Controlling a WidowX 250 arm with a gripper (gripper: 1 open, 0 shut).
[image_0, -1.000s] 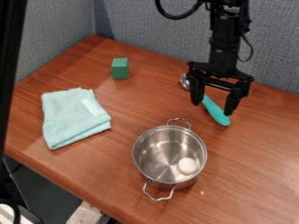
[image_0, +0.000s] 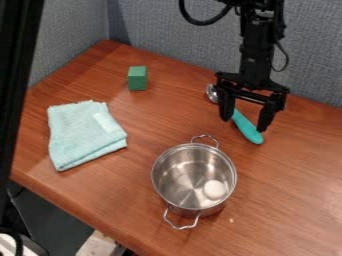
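Observation:
My black gripper (image_0: 245, 113) hangs at the back right of the wooden table, its two fingers spread apart over a spoon with a teal handle (image_0: 247, 130) and a metal head partly hidden behind the gripper. Whether the fingers touch the spoon I cannot tell; nothing shows held between them. A steel pot (image_0: 181, 185) with two wire handles stands at the front middle, a white round object (image_0: 214, 189) inside it.
A folded light-blue cloth (image_0: 83, 133) lies on the left. A small green block (image_0: 138, 78) sits at the back left. The table (image_0: 281, 195) is bare at the right; grey padded walls stand behind.

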